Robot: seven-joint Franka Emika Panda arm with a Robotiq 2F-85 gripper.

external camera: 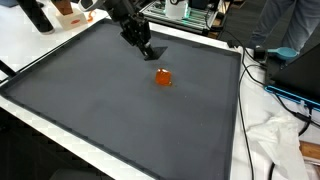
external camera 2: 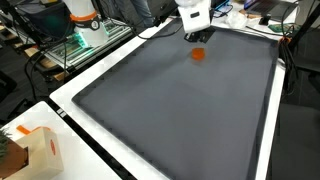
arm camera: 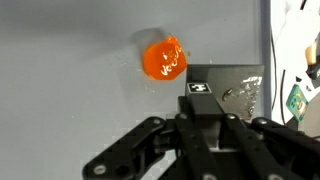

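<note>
An orange blob [external camera: 163,77] lies on the dark grey board; it shows as a glossy, roughly round patch [arm camera: 164,59] in the wrist view. My gripper is shut on a dark, flat, sheet-like piece [arm camera: 236,88], which reaches out to the right of the fingers and carries pale smears. In exterior view 1 the gripper [external camera: 149,53] stands behind the blob and a little to its left, apart from it. Whether the dark piece touches the board cannot be told. In exterior view 2 the orange blob [external camera 2: 198,54] sits just in front of the arm.
The grey board [external camera: 110,105] is wide and bare in front and to the left of the blob. Cables and assorted items lie beyond its far edge. A crumpled white cloth [external camera: 272,145] lies off its right side. An orange-handled thing [external camera 2: 12,130] stands at the near left.
</note>
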